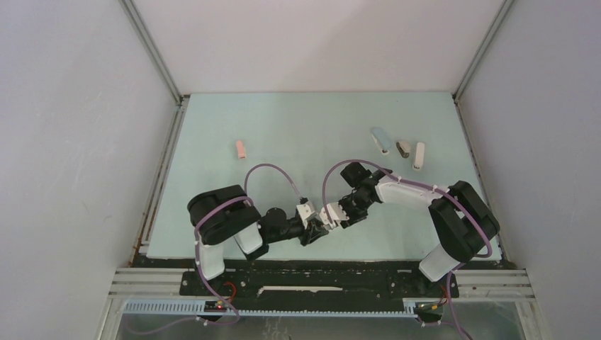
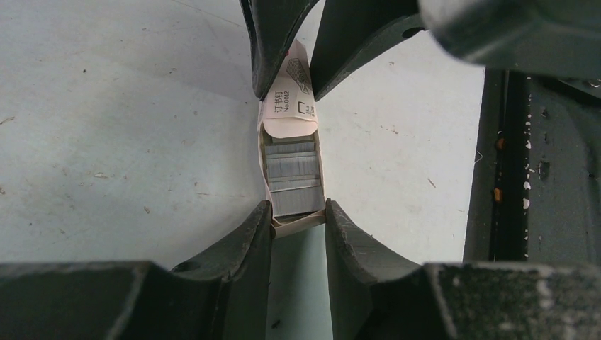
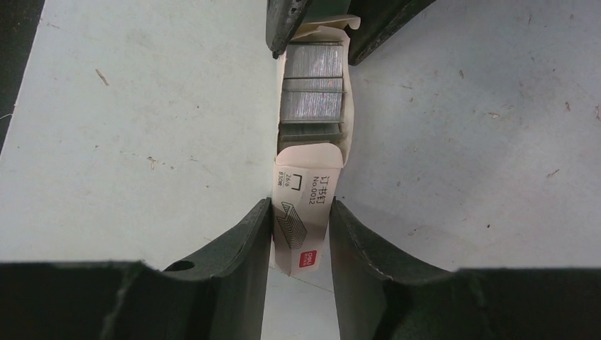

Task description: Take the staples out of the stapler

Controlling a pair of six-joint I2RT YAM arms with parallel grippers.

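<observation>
A pale pink-white staple box [image 3: 306,184] is held between my two grippers above the near table edge. Its printed flap [image 2: 289,106] covers one end, while staple strips [image 2: 294,166] lie exposed in the other. My left gripper is shut on the bare end of the box. On the printed end, my right gripper is shut, a fingertip against each side. From above, both grippers nearly meet and mostly hide the box [image 1: 331,216]. Far off at the right lie a blue stapler [image 1: 380,139] and a white stapler [image 1: 419,156].
Beside the blue stapler lies a small dark-and-beige object [image 1: 403,149], too small to make out. A pink block-like item [image 1: 241,149] rests at the left. The back and middle of the pale table [image 1: 305,124] are bare.
</observation>
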